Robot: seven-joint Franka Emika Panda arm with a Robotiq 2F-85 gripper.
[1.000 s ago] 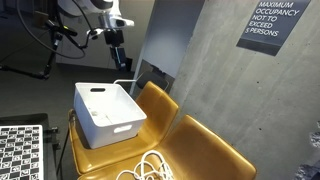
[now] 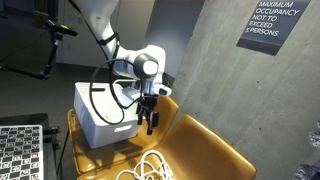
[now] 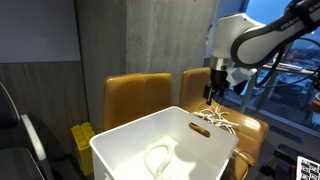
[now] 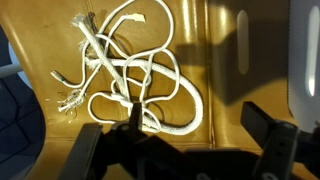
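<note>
A tangle of white rope (image 4: 190, 100) lies loose on a tan leather seat, its frayed ends showing in the wrist view. My gripper (image 2: 147, 121) is low over the seats in exterior view 1, between the white box and the rope. In the wrist view the gripper stands open, its two dark fingers wide apart with nothing held, and the rope is off toward the left finger. The white box (image 3: 125, 132) is open-topped and rests on the neighbouring seat; another length of white rope (image 3: 158, 157) lies inside it.
Brown chair backs (image 3: 138, 92) rise behind the box and rope. A checkered board (image 2: 22, 150) is at the lower left, and a yellow crate (image 3: 86, 142) stands on the floor. The box wall (image 4: 303, 70) is close to the gripper's right side.
The arm has come down and forward from high behind the box to low over the seats beside it. The box and the rope on the seat have not visibly moved.
</note>
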